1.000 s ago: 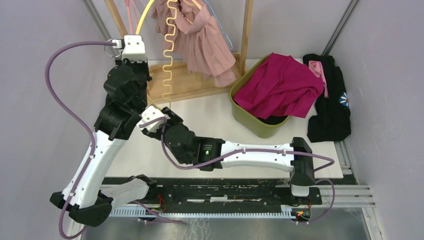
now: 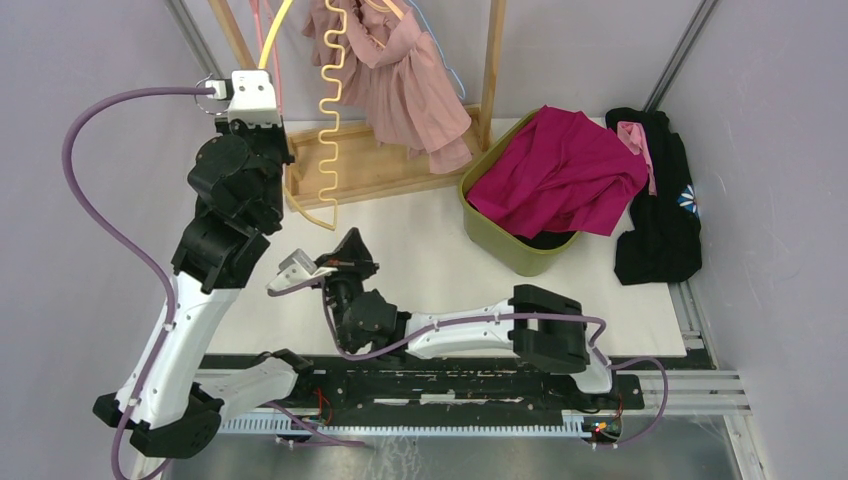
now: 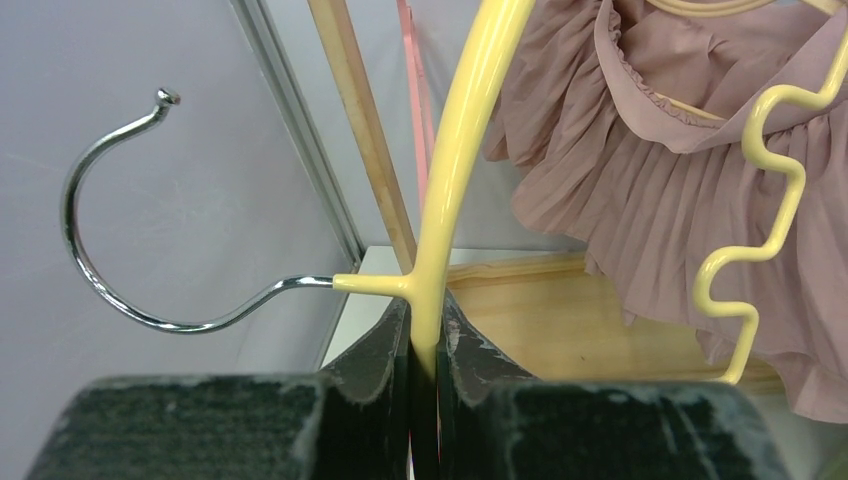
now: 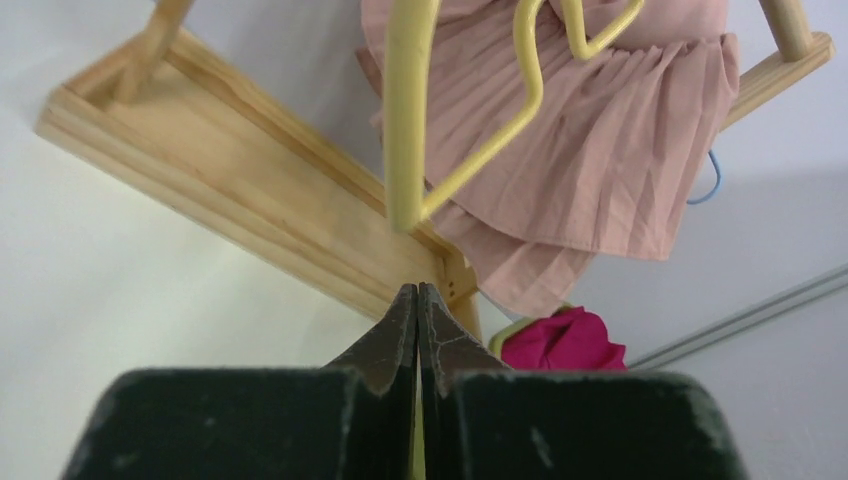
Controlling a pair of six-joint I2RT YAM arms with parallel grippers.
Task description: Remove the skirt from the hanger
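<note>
A yellow hanger (image 3: 462, 150) with a wavy lower bar and a metal hook (image 3: 75, 210) is held near its neck by my left gripper, which is shut on it. In the top view the hanger's lower corner (image 2: 328, 222) hangs above the table, bare of cloth. My right gripper is shut with nothing between its fingers; the hanger's end (image 4: 404, 200) is outside them, just above the tips in the right wrist view. A dusty pink ruffled skirt (image 2: 418, 95) hangs on a wooden rack (image 2: 492, 60) behind. No skirt shows on the yellow hanger.
An olive bin (image 2: 520, 258) holding a magenta cloth (image 2: 560, 170) stands to the right. Beyond it lies a folded black garment (image 2: 660, 230). Pink and blue hangers hang at the rack. Much of the white table (image 2: 410, 230) between rack and arms is clear.
My right gripper has gone from covering the hanger's corner in the top view to sitting beside it. Its fingers closed just short of that corner and missed the yellow hanger. The left gripper shifted slightly left, still holding the hanger.
</note>
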